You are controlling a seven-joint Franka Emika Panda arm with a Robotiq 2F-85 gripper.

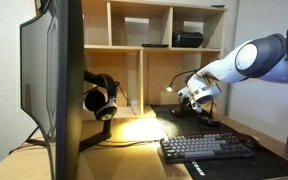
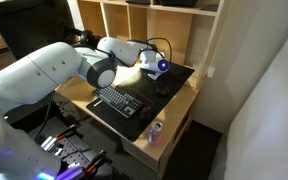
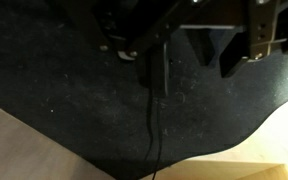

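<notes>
In exterior view 1 my gripper is low over the back of the black desk mat, below the shelf. The wrist view shows the gripper part open, its dark fingers apart and nothing clearly held between them. A thin black cable runs along the mat from beside one finger; what it joins is hidden in the dark. Behind the gripper, a thin curved lamp arm rises, and a bright patch of light lies on the desk.
A grey keyboard lies on the mat in front of the arm. Headphones hang on a stand at the left, beside a large monitor. The shelf holds a black case. A can stands near the desk edge.
</notes>
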